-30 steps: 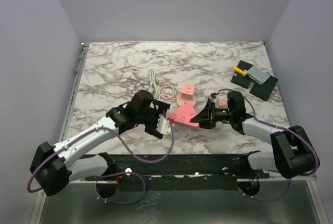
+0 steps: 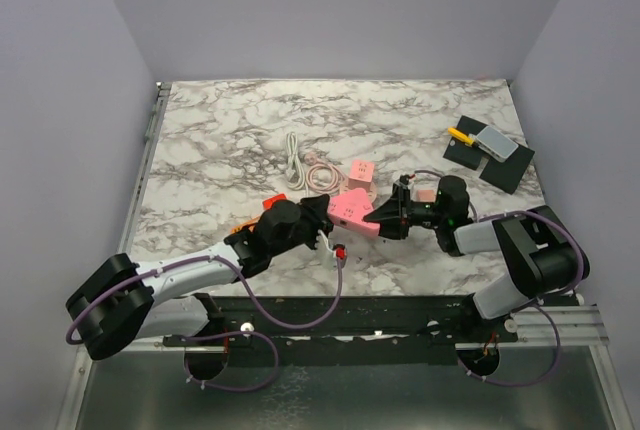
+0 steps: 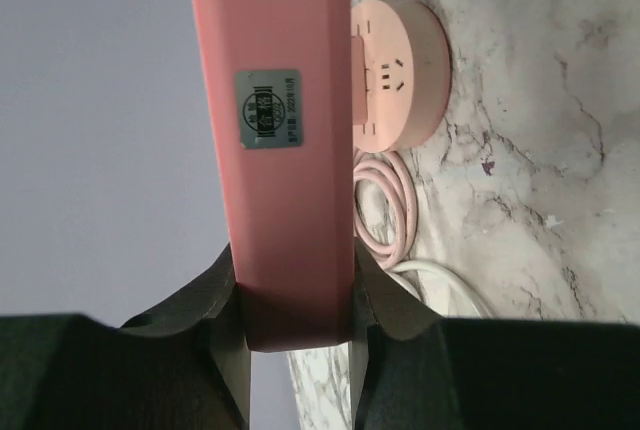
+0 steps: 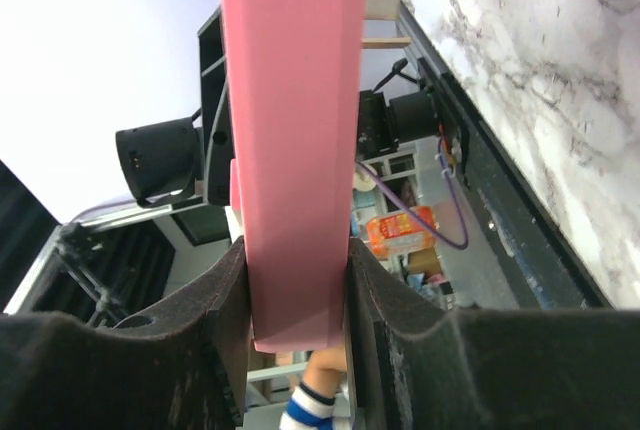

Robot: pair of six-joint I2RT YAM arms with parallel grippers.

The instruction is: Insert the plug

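In the top view a pink wedge-shaped block with slots is held above the table between my two grippers. My left gripper is shut on its left end; in the left wrist view the block's labelled face rises from between the fingers. At the opposite end, my right gripper is open, its fingers standing close on both sides of the block. Behind them on the table, a round pink socket base carries a pink cube. No plug prongs can be made out.
Coiled white cable and pink cable lie behind the left gripper. Red and orange pieces sit beside the left arm. A black mat with a yellow-handled tool is at the right. The far table is clear.
My left gripper was open around the block's left end and has closed on it. The left forearm has shifted slightly. The right gripper and block have moved only a little.
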